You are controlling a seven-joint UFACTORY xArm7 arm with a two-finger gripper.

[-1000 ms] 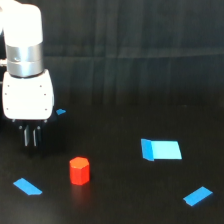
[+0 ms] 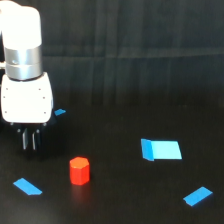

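A small red block (image 2: pixel 79 171) stands on the dark table, left of the middle. Up and to the left of it in the picture hangs my gripper (image 2: pixel 30 139), below its white hand (image 2: pixel 26 100). Its two dark fingers point down with a narrow gap between them, and I see nothing held there. The gripper and the red block are clearly apart. At right lies a pale blue square (image 2: pixel 166 150) with a darker blue strip (image 2: pixel 147 150) along its left side.
Blue tape pieces mark the table at front left (image 2: pixel 27 187), front right (image 2: pixel 198 196) and behind the hand (image 2: pixel 59 112). Dark bare table lies between the red block and the pale square. A black curtain (image 2: pixel 130 50) closes off the back.
My gripper has shifted slightly down and to the left in the picture. The red block and the pale blue square have not moved.
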